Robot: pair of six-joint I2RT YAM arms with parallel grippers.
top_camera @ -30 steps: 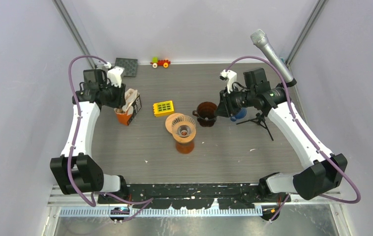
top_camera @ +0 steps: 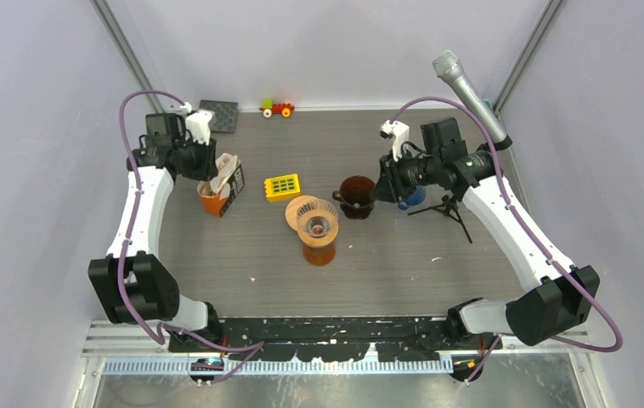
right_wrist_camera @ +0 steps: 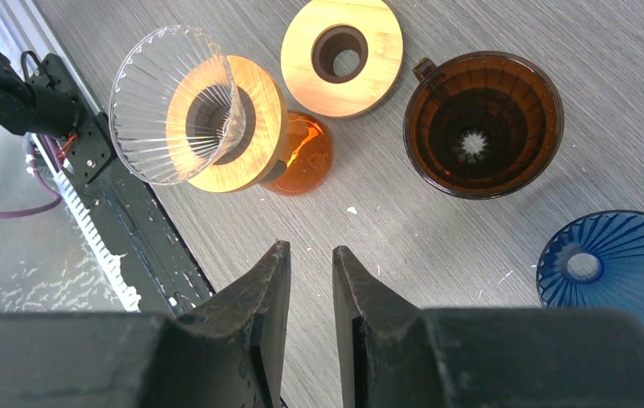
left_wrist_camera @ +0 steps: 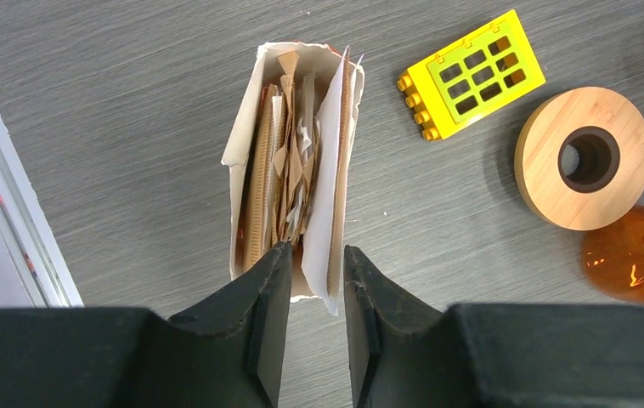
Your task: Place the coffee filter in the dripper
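Coffee filters [left_wrist_camera: 324,170], white and brown, stand upright inside an open orange-and-white box [left_wrist_camera: 242,144] on the left of the table. Over the box's near end is my left gripper, its fingers apart on either side of the box's right end; the frames do not show them touching a filter. A clear ribbed dripper [right_wrist_camera: 166,127] sits on a wooden collar above an amber glass server [right_wrist_camera: 306,157] near the middle. My right gripper stands open above bare table to the right of the server, nothing between its fingers.
Near the server lie a wooden ring [right_wrist_camera: 375,68], a brown dripper [right_wrist_camera: 505,123] and a yellow block [top_camera: 282,187]. A blue dripper [right_wrist_camera: 616,263] rests under the right arm. The front of the table is clear.
The left arm has shifted slightly away from the front edge and a little to the right over the box. The right arm and the objects look unmoved.
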